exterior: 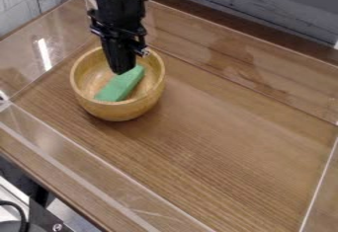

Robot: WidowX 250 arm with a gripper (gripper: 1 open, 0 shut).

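A wooden bowl (93,103) sits on the left part of the table, with a green oblong object (119,84) lying inside it. My black gripper (125,56) hangs over the back part of the bowl, above the green object's upper end. Its fingertips are dark and small, and whether they are open or shut is hard to make out.
The wooden table (231,147) is clear to the right and in front of the bowl. A pale back wall (238,9) runs behind it. A cable lies at the lower left, off the table.
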